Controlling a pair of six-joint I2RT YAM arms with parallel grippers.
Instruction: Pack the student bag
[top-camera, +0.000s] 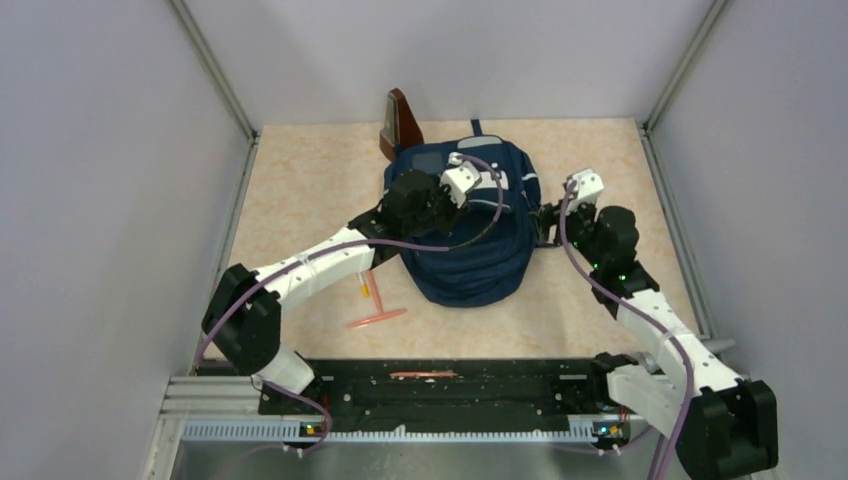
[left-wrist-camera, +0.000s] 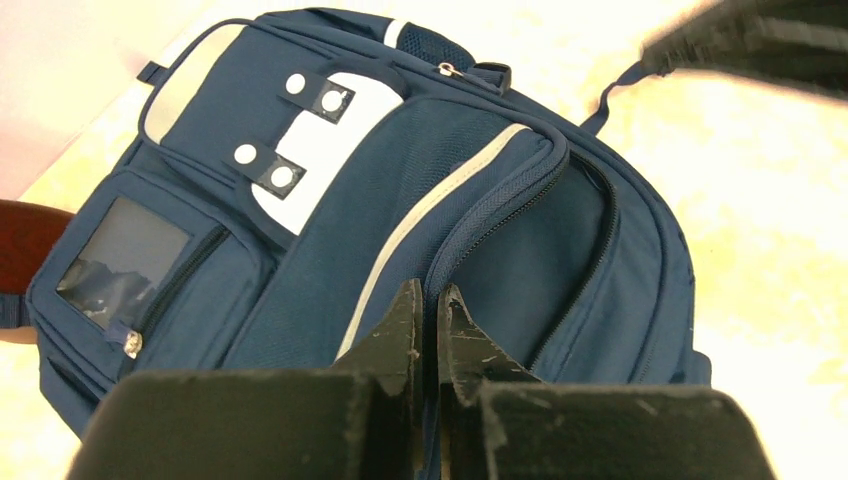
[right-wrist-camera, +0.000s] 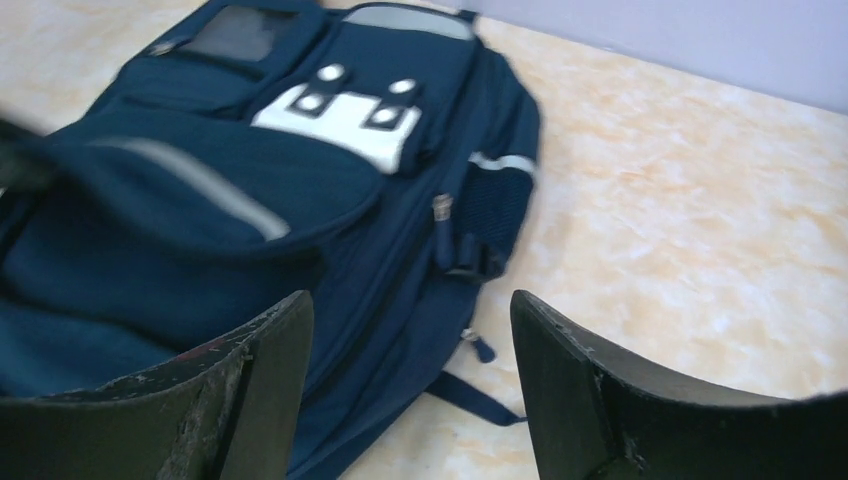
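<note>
A navy backpack (top-camera: 465, 270) lies on the table, its main compartment partly unzipped, with front pockets and a white buckled flap (left-wrist-camera: 320, 150). My left gripper is shut on the zipped edge of the backpack's opening flap, lifting it, so in the right wrist view the opening (right-wrist-camera: 120, 270) gapes beneath it. My right gripper (top-camera: 545, 225) stands open at the bag's right side; in the right wrist view its fingers frame table, a strap and the bag's side, with nothing held.
A brown upright object (top-camera: 400, 125) stands behind the bag. Pink items (top-camera: 375, 318) and a yellow one (top-camera: 364, 287) lie at front left. The table (top-camera: 300, 180) is otherwise clear at left and around the right side.
</note>
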